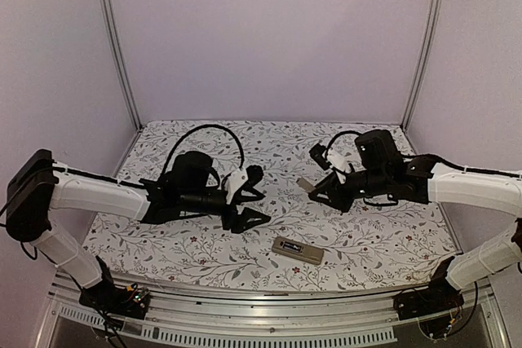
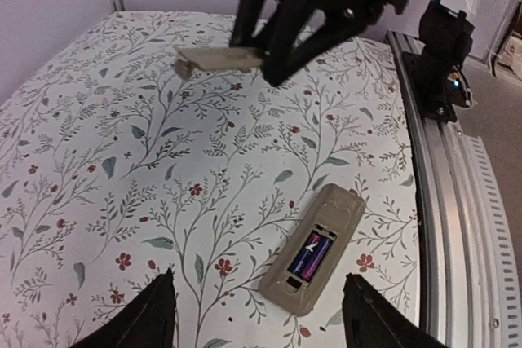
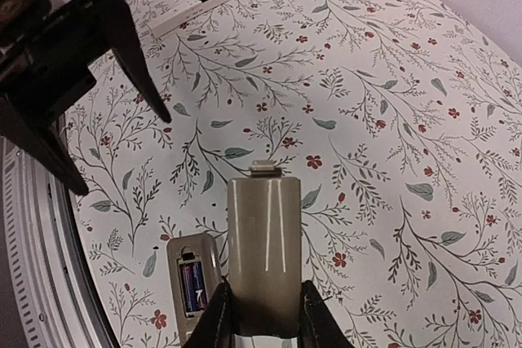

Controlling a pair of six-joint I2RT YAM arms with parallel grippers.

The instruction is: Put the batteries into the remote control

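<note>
The grey remote control [image 1: 308,253] lies on the table near its front edge, with its compartment facing up. Dark blue-purple batteries [image 2: 311,255] sit inside that compartment; a black gap shows at one end. My left gripper [image 1: 263,207] is above the table, left of and behind the remote, its fingers [image 2: 151,315] apart and empty. The battery cover [image 3: 263,242], a grey-brown flat piece, is held roughly level between the fingers of my right gripper. That gripper is shut on it, raised behind and to the right of the remote.
A white holder [image 3: 183,14] with a dark slot lies on the table beyond my left arm in the right wrist view. Patterned table surface [image 1: 212,258] is clear around the remote. A metal rail [image 1: 269,309] runs along the front.
</note>
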